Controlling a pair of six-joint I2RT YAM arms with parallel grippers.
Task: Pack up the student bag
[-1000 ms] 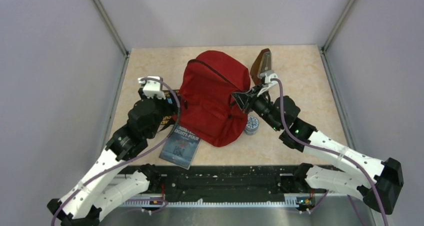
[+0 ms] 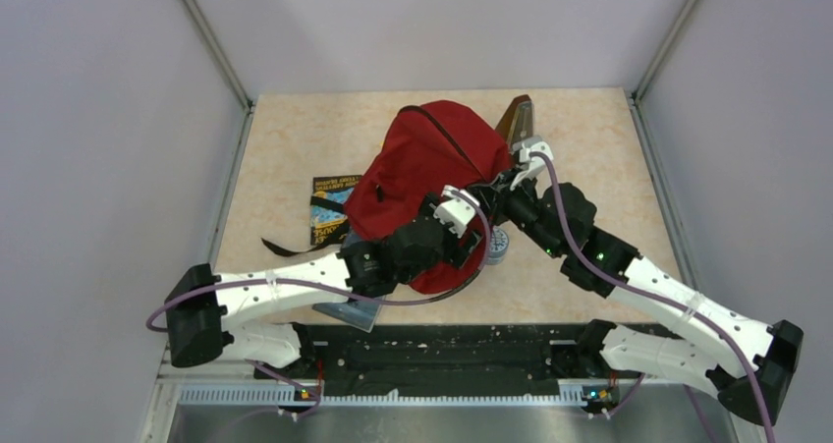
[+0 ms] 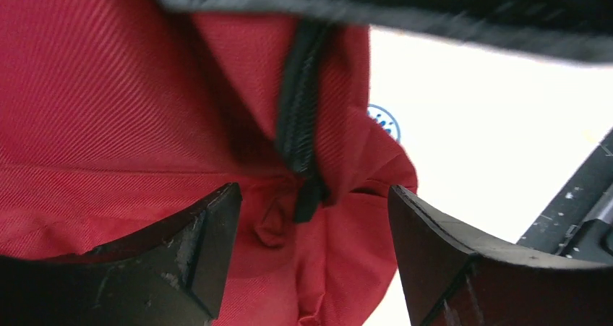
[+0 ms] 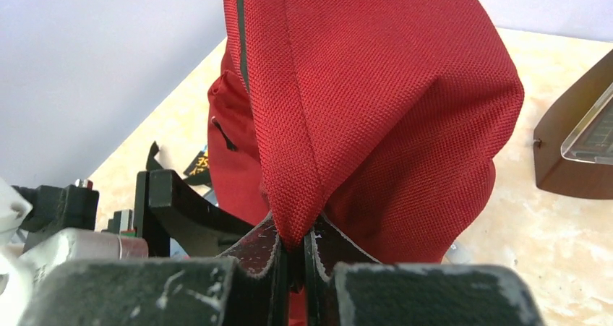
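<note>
The red bag [image 2: 422, 153] lies across the middle of the table, with a dark zipper line along its upper part. My right gripper is shut on a pinched fold of the bag's red fabric at its right side. The left gripper reaches over the lower right of the bag with its fingers open. Between its fingers, a black zipper end [image 3: 309, 199] hangs against the red cloth, apart from both fingertips. A dark bar crosses the top of the left wrist view, hiding part of the bag. The bag's opening cannot be seen.
A yellow-and-black book [image 2: 334, 190] lies left of the bag; a blue-grey book [image 2: 352, 312] is mostly covered by the left arm. A round tin [image 2: 498, 246] stands right of the bag, a brown case [image 2: 517, 119] behind it. Both grippers are close together.
My left arm swung right from the books to the bag's right side. The right gripper, staying on the fabric, shifted slightly right lately, and the bag's upper part moved right with it.
</note>
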